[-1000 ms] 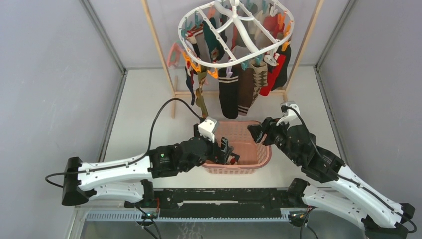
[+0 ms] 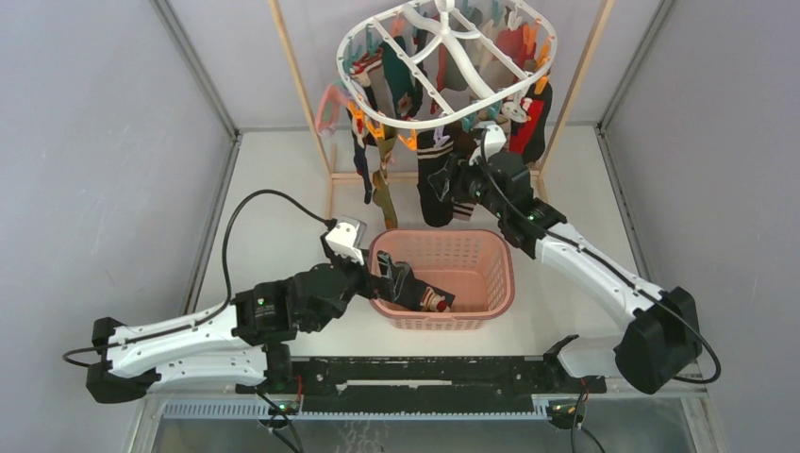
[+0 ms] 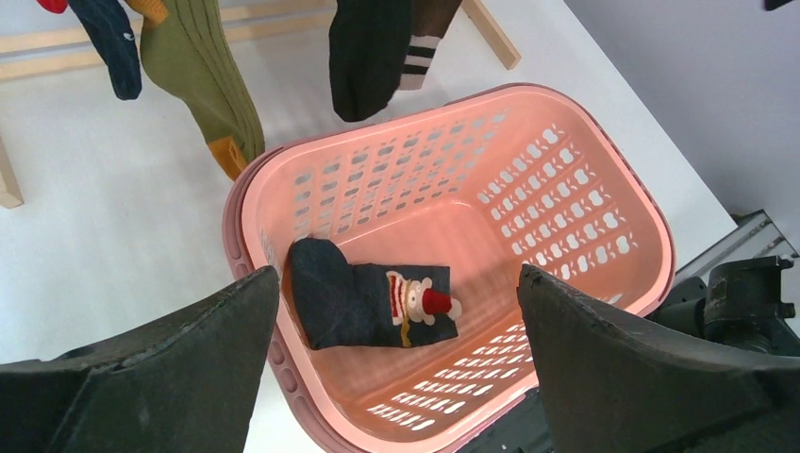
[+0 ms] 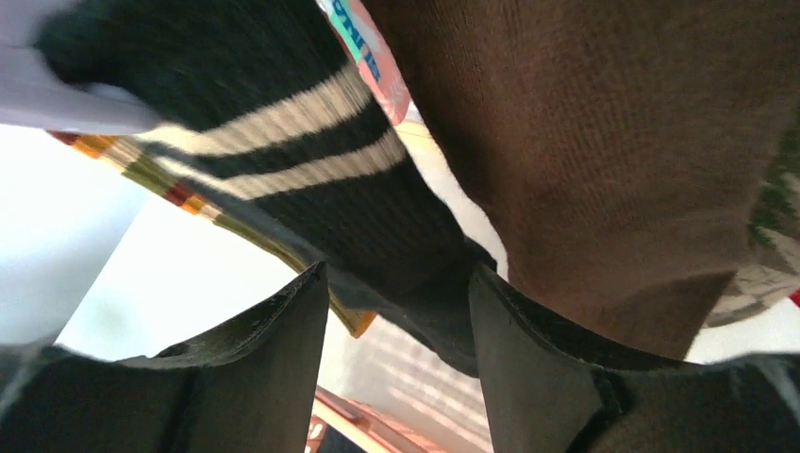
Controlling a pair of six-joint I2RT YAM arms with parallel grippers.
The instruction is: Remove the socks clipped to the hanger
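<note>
A white oval hanger [image 2: 472, 106] carries several socks on coloured clips at the back. Among them is a black sock with cream stripes [image 2: 436, 189]; a brown sock [image 4: 604, 170] with a striped end hangs beside it. My right gripper is part open at the black sock's lower part, which shows in the gap between its fingers; whether they touch it is unclear. The left gripper is wide open over the left side of the pink basket [image 3: 594, 118], nothing in its fingers. Inside the basket lies a dark sock with a figure on it [image 3: 363, 297].
An olive sock with an orange toe [image 3: 212, 85] hangs just behind the basket's left rim. Wooden stand legs [image 2: 300, 85] rise on both sides of the hanger. White table [image 2: 274, 208] is bare left of the basket.
The right gripper has moved toward the back and left from above the basket to the hanging socks. The left gripper has shifted left, uncovering the basketed sock.
</note>
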